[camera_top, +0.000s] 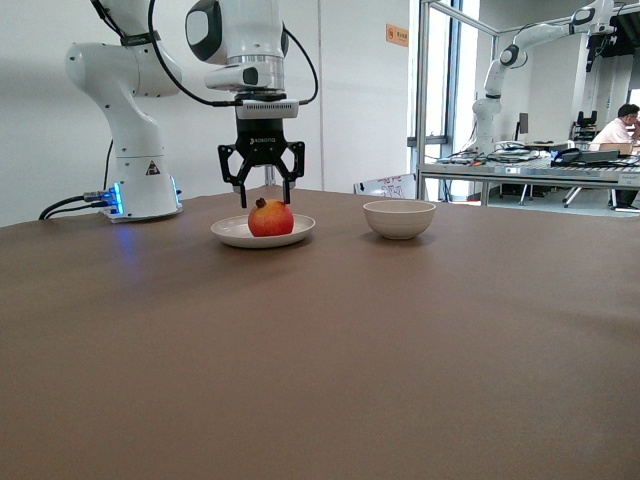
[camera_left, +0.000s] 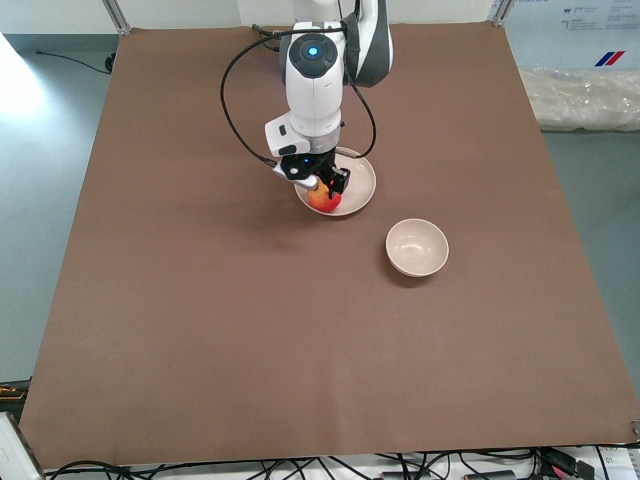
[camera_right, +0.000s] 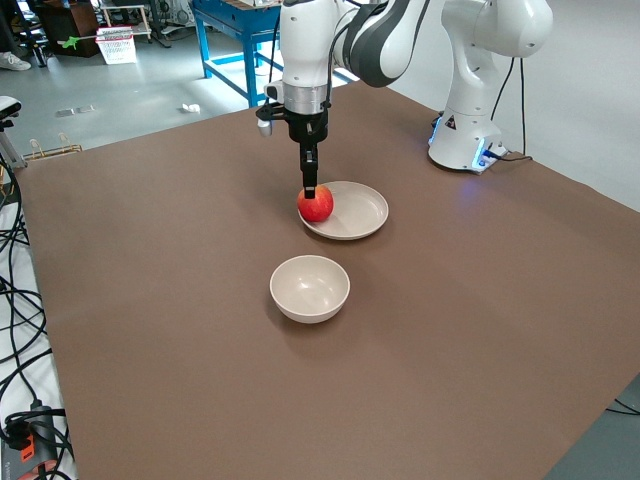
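Observation:
A red pomegranate (camera_left: 322, 200) (camera_top: 270, 221) (camera_right: 315, 207) rests on a white plate (camera_left: 357, 185) (camera_top: 230, 229) (camera_right: 362, 213). My black gripper (camera_top: 265, 195) is lowered over the pomegranate, its two fingers open on either side of it in the top view, tips near the pomegranate's upper half. In the right view one finger hides part of the pomegranate. An empty white bowl (camera_left: 417, 247) (camera_top: 398, 218) (camera_right: 309, 290) stands beside the plate, toward the right in the left and top views.
The brown table (camera_left: 300, 340) is otherwise bare, with wide free room around plate and bowl. The white arm base (camera_right: 460, 140) stands at the back edge. Cables run along the outside of the table.

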